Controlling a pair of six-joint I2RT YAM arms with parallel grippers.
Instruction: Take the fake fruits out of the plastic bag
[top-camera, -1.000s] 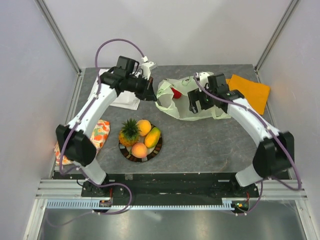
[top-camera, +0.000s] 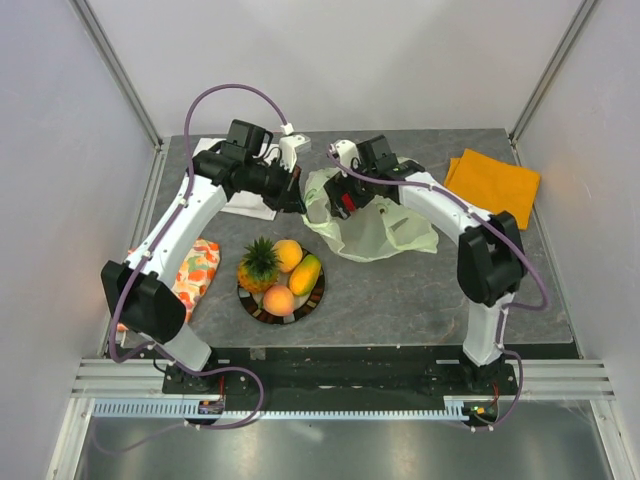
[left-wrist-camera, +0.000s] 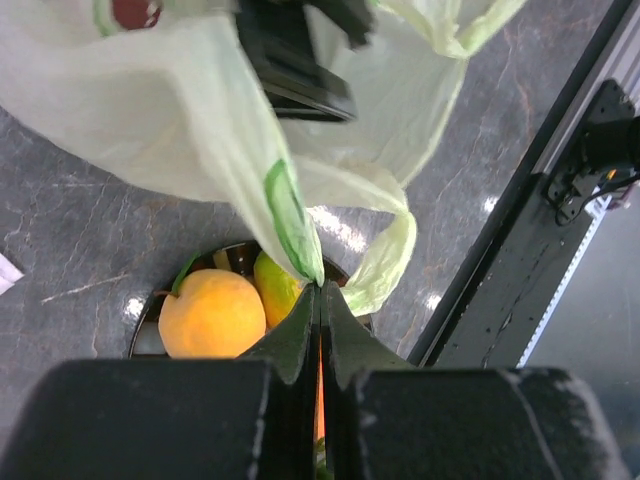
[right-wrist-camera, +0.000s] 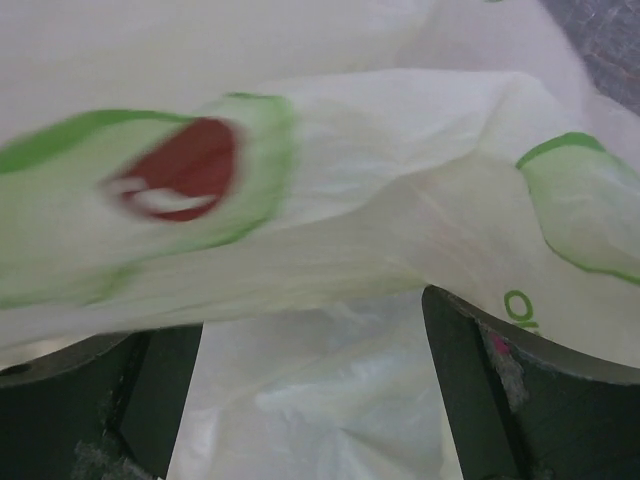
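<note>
My left gripper (top-camera: 297, 208) is shut on the edge of the pale green plastic bag (top-camera: 375, 235), pulled up to its fingertips (left-wrist-camera: 318, 290). My right gripper (top-camera: 345, 200) is inside the bag, open, beside a red object (top-camera: 350, 201) that is mostly hidden; the right wrist view shows crumpled bag between and above its fingers. Below the left gripper, a dark plate (top-camera: 252, 308) holds a pineapple (top-camera: 256, 275), an orange fruit (top-camera: 288, 254), a peach (top-camera: 278, 300) and a mango (top-camera: 305, 276).
An orange cloth (top-camera: 500, 185) lies at the back right, a white cloth (top-camera: 245, 203) at the back left and a patterned cloth (top-camera: 195, 280) at the left. The front right of the table is clear.
My right gripper has moved left into the bag, over where the red object showed. The bag has shifted. My left gripper has barely moved.
</note>
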